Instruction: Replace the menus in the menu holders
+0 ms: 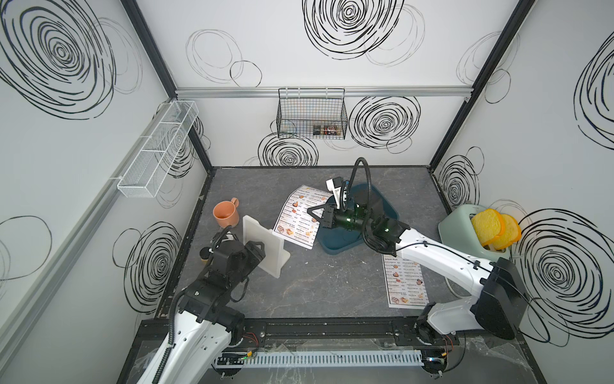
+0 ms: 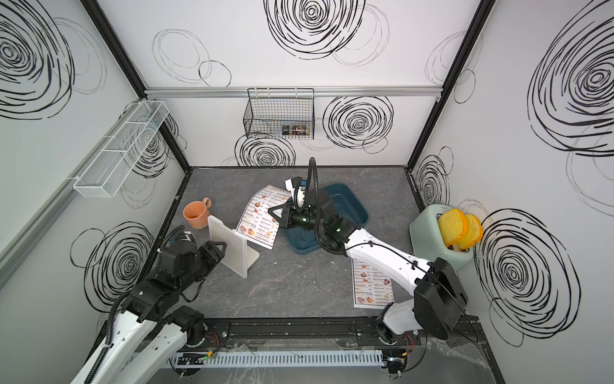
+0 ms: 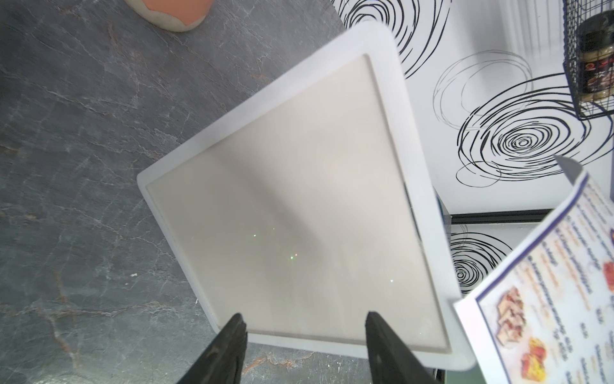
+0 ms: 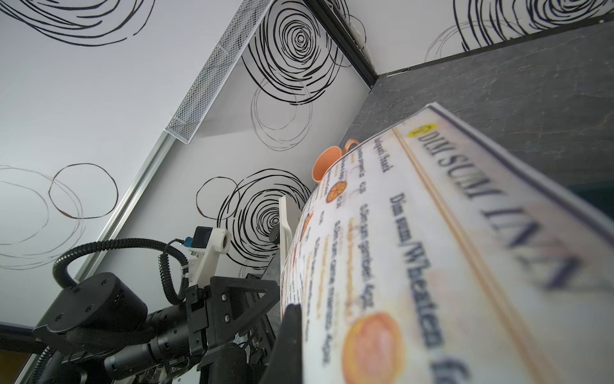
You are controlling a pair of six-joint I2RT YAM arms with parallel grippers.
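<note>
An upright white menu holder stands left of centre; in the left wrist view its clear panel holds no menu. My left gripper is at the holder, fingers apart, nothing seen between them. My right gripper is shut on a curved menu, raised right of the holder and over the edge of a blue tray. The menu fills much of the right wrist view and reaches into the right of the left wrist view. A second menu lies flat at the front right, partly under the right arm.
An orange mug stands behind the holder on the left. The blue tray sits behind the right arm. A green toaster with yellow bread slices stands at the far right. Wire baskets hang on the back and left walls. The front middle of the table is clear.
</note>
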